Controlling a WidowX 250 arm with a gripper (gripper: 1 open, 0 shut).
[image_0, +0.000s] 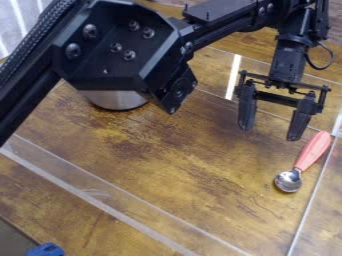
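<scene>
My gripper hangs open over the right side of the wooden table, its two dark fingers apart with nothing visible between them. Just below and right of it lies a spoon with a round metal bowl and a pink handle pointing up and to the right. A silver pot stands at the left, partly hidden behind my black arm.
The bare table top is clear across the middle and lower left. Strips of pale tape run along it. A blue object sits at the bottom left corner.
</scene>
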